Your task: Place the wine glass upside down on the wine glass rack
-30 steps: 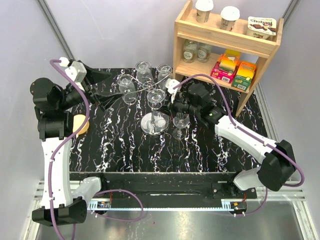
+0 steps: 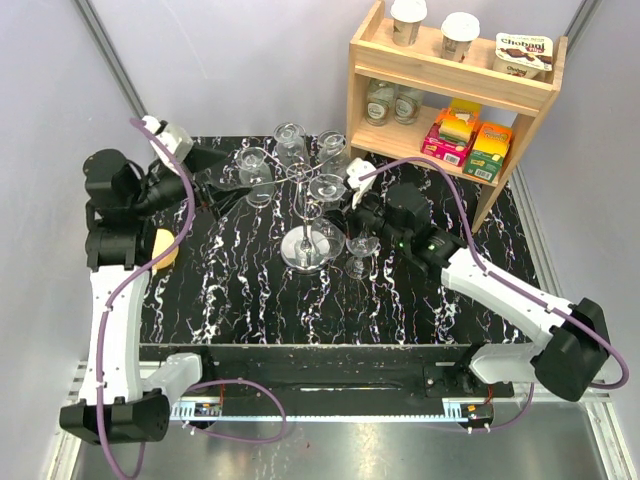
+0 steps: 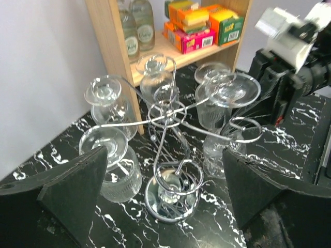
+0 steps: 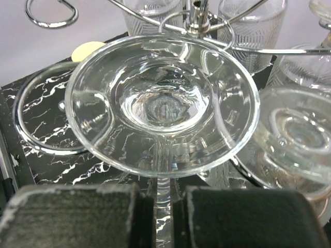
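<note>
The wine glass is held upside down, its round foot (image 2: 327, 187) uppermost and its bowl (image 3: 221, 155) hanging below. My right gripper is shut on its stem. In the left wrist view, the foot stands above a wire loop (image 3: 247, 129) of the metal rack (image 2: 304, 250). The right wrist view has this foot overlapping the loop's edge; whether the stem lies inside the loop I cannot tell. My left gripper (image 2: 235, 178) is open at the rack's left side, nothing between its fingers.
Several other glasses hang upside down on the rack, one at its left (image 2: 257, 180). A wine glass (image 2: 360, 255) stands on the counter beneath my right arm. Behind it is a wooden shelf (image 2: 455, 70) with boxes and bottles. The front left counter is clear.
The right gripper and the held glass have shifted right and slightly up. My left arm has swung a little to the right and stays open.
</note>
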